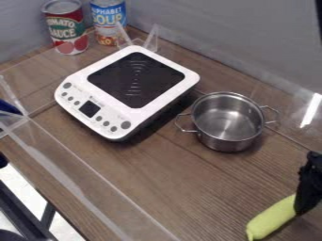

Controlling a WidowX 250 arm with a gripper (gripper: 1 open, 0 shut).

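The black gripper [307, 188] is at the far right edge, low over the right end of a yellow-green elongated object [272, 220] lying on the wooden counter. Its fingers are mostly cut off by the frame, so whether it holds that object is unclear. A steel pot [227, 121] with two handles sits empty in the middle right. Left of it is a white portable cooktop [127, 87] with a black top.
A tomato sauce can [67, 28] and an alphabet soup can [109, 21] stand at the back left corner. A blue item [7, 105] is at the left edge. The counter's front middle [151, 179] is clear.
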